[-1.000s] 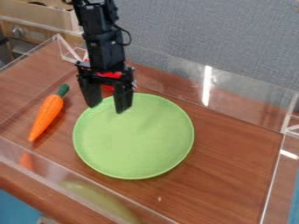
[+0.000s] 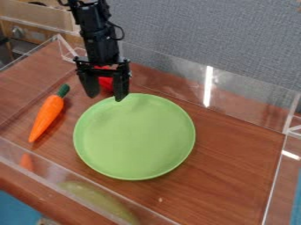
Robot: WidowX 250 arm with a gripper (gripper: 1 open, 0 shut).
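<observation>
My black gripper (image 2: 104, 86) hangs at the back left of the table, fingers open, just in front of and partly over a red object (image 2: 106, 82), which is mostly hidden by it. A green plate (image 2: 134, 139) lies in the middle of the table. An orange carrot (image 2: 47, 115) with a green top lies to the left of the plate.
Clear plastic walls surround the wooden table (image 2: 235, 167), whose right part is bare. The green plate's reflection shows at the front, in the plastic. A grey wall stands behind.
My gripper has moved back and up, away from the plate toward the red object, and slightly left.
</observation>
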